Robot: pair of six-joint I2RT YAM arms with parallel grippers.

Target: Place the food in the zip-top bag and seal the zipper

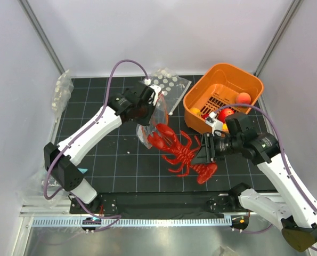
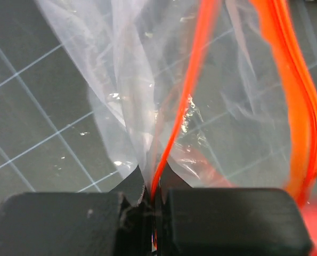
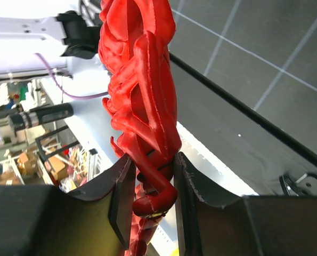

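Observation:
In the top view a red toy lobster (image 1: 182,154) hangs from my right gripper (image 1: 205,149), its claws reaching toward the clear zip bag (image 1: 145,133). The right wrist view shows the lobster (image 3: 142,96) edge-on between the pads of my right gripper. My left gripper is shut on the edge of the bag by its orange zipper strip (image 2: 302,128); the bag's film hangs loosely from it, and a red blur shows at the lower right of the left wrist view.
An orange basket (image 1: 211,81) with round food items stands at the back right. A flat bag with white dots (image 1: 169,85) lies at the back. More clear plastic bags (image 1: 62,93) lie at the left. The tiled mat is otherwise clear at left and front.

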